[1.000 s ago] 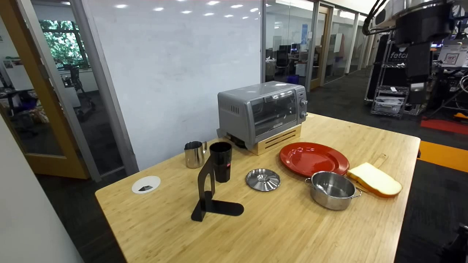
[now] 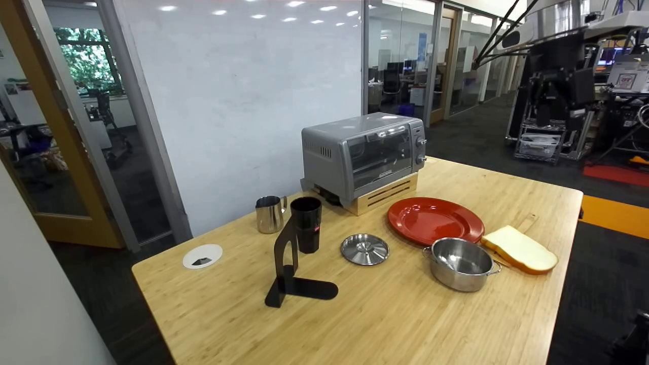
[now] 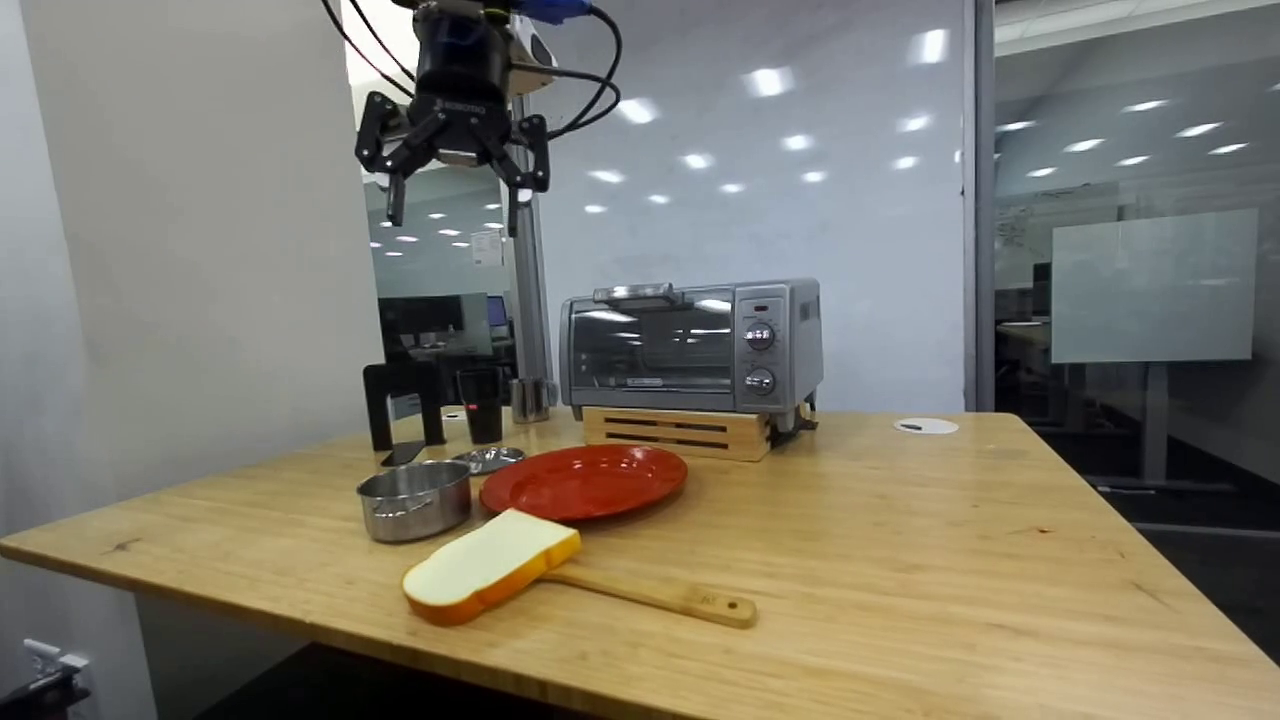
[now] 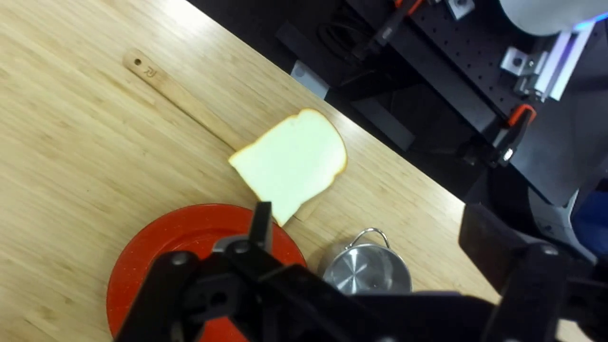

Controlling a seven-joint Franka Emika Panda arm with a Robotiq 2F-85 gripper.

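My gripper (image 3: 453,226) hangs high over the table, open, its fingers spread wide with nothing between them. A slice of bread (image 4: 292,159) with an orange-brown crust lies near the table's edge, on top of a wooden utensil (image 3: 660,593) whose handle sticks out from under it. Beside the bread is a red plate (image 2: 433,220), empty. A steel pot (image 2: 461,264), open and empty, stands close to plate and bread. Its round lid (image 2: 365,249) rests flat on the table. In the wrist view, my gripper's own parts cover some of the plate and pot.
A grey toaster oven (image 3: 690,346), door shut, sits on a wooden stand (image 3: 678,433) at the back. Farther along are a black bookend-like stand (image 2: 304,287), a black cup (image 2: 307,225) and a steel pitcher (image 2: 269,215). Bare table lies right of the plate in exterior view 2.
In exterior view 1 my gripper has shifted a little to the left and turned, so its fingers show from another side. The objects on the table have not moved.
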